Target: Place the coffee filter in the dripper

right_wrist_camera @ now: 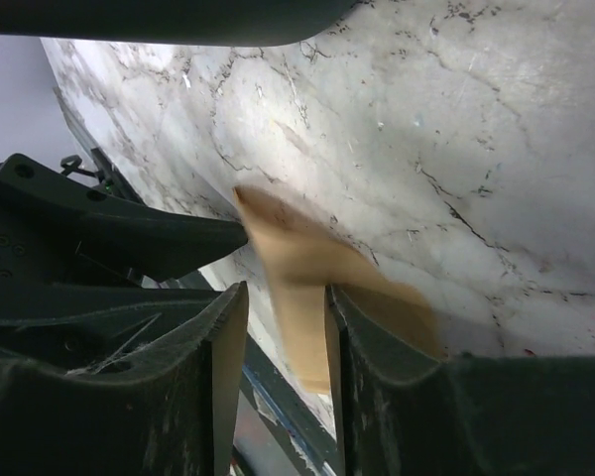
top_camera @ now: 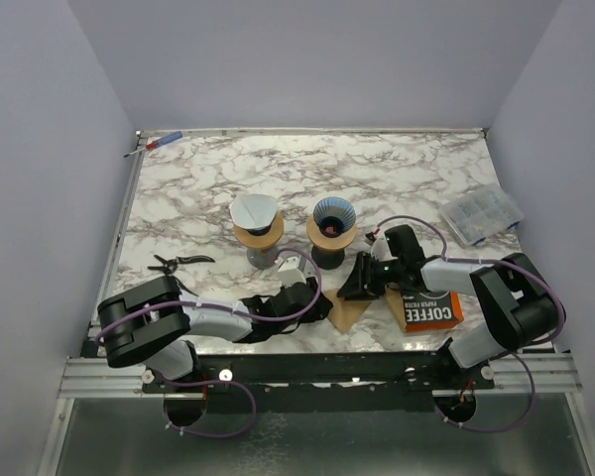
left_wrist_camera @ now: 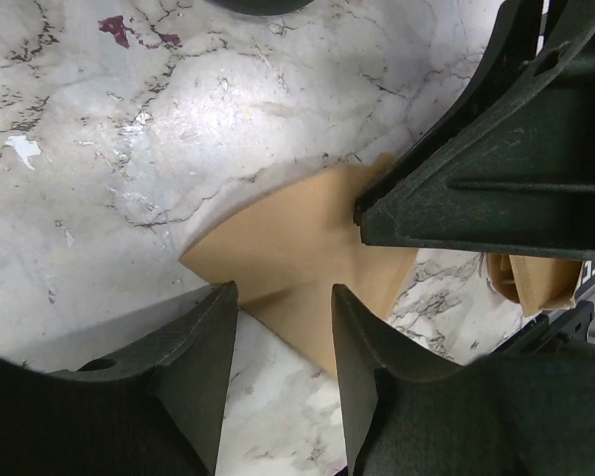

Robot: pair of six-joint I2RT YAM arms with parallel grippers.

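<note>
A tan coffee filter (top_camera: 344,311) lies on the marble between my two grippers, below the dark-based dripper (top_camera: 332,226). My left gripper is low over it, part open, the filter's corner under and between its fingers. My right gripper is also low at the filter, part open, with the filter behind its fingertips; whether either grips the paper is unclear. In the left wrist view the right gripper's fingers press near the filter's far edge.
A second dripper with white filter (top_camera: 253,212) stands left. The coffee filter box (top_camera: 431,312) is at right, a clear organizer (top_camera: 481,213) farther back, pliers (top_camera: 178,262) at left.
</note>
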